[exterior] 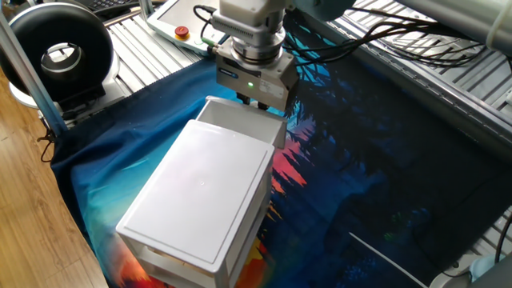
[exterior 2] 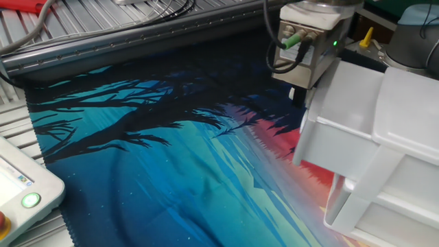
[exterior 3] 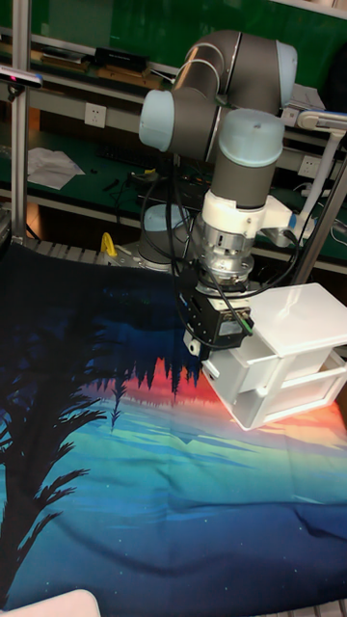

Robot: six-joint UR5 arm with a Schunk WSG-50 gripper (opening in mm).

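Observation:
A white drawer cabinet point(exterior: 196, 188) stands on the printed cloth, its upper drawer point(exterior: 244, 118) partly pulled out toward the arm. Inside that drawer, the visible part looks empty. My gripper point(exterior: 253, 102) points down at the drawer's outer end, its dark fingertips close against the front panel. From the second exterior view, the gripper point(exterior 2: 298, 96) sits just beyond the drawer point(exterior 2: 343, 103). The third exterior view has the gripper point(exterior 3: 200, 360) at the drawer's front as well. Whether the fingers touch the panel, and how wide they stand, is unclear.
The dark, colourful cloth point(exterior: 384, 168) is clear to the right of the cabinet. A teach pendant point(exterior: 180, 28) with a red button lies at the back left, near a black round object point(exterior: 60, 60). Cables point(exterior: 400, 36) hang at the back right.

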